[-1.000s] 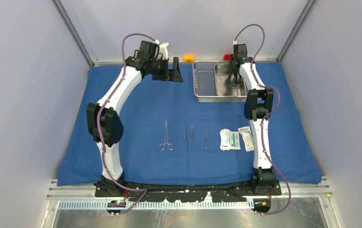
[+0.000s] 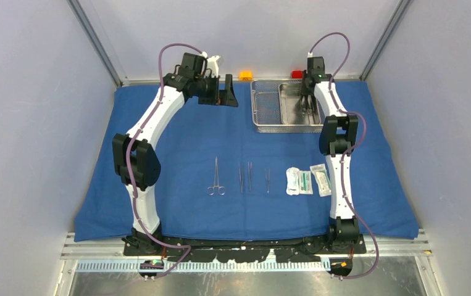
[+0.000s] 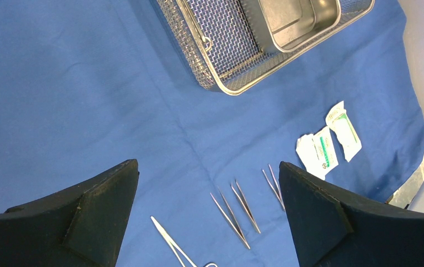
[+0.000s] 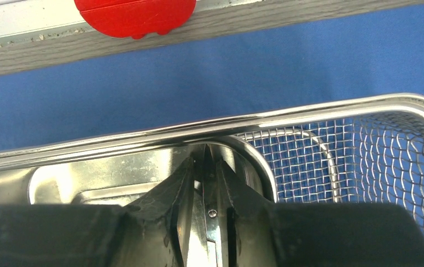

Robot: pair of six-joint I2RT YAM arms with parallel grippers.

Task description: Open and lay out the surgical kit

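Observation:
A wire-mesh basket [image 2: 288,129] stands at the back right, with a steel tray [image 2: 290,105] inside it. In the right wrist view a slim metal instrument with a pivot screw [image 4: 212,213], scissors-like, lies in that tray. My right gripper reaches down into the tray, its fingers part open on either side of this instrument; a gap shows on the left. Left of the basket, my left gripper [image 2: 235,92] hangs open and empty. On the cloth lie ring-handled forceps [image 2: 216,182], several tweezers [image 2: 250,176] and white-green packets [image 2: 305,182].
Another ringed instrument [image 3: 206,40] lies along the basket's left side in the mesh. Orange [image 2: 245,76] and red [image 4: 137,14] pieces sit on the back rail. Blue cloth [image 2: 183,142] is bare at the left and between the basket and the laid-out row.
The right arm has shifted slightly to the right over the tray. My left arm and the items on the cloth have stayed where they were.

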